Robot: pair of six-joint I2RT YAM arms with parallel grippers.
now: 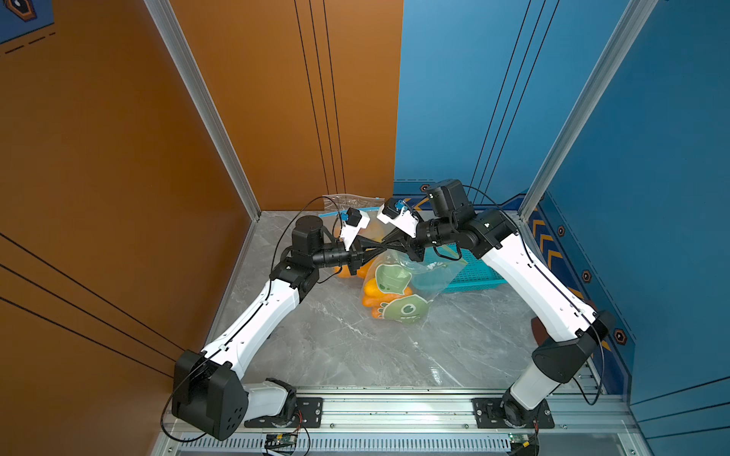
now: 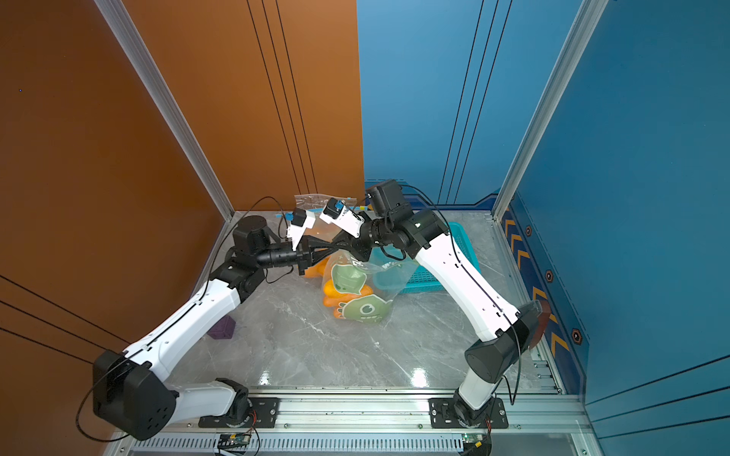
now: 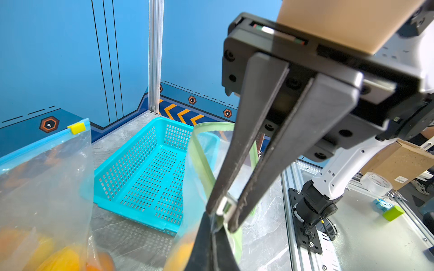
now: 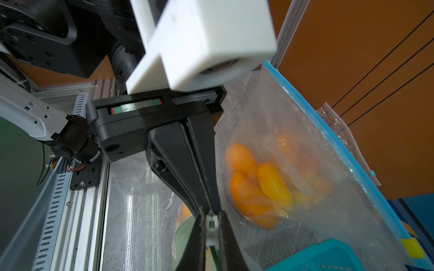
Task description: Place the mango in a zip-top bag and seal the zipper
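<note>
A clear bag with green prints point(image 1: 410, 307) hangs from the meeting grippers, its lower end on or near the table. Orange mangoes point(image 1: 372, 288) show inside. In the left wrist view, its green zip strip point(image 3: 201, 153) curves away from the fingertips and its mouth stands apart at the far side. My right gripper is shut on the small white zip slider point(image 4: 211, 222). Against it, tip to tip, my left gripper is shut at the zip's end; whether a thin fold of plastic lies between its fingers is unclear.
Behind stands another bag with a blue zip strip point(image 4: 316, 117), holding several orange fruits point(image 4: 246, 180). A turquoise basket point(image 3: 144, 180) is at the back right. A purple object point(image 2: 221, 326) lies left. The front of the table is clear.
</note>
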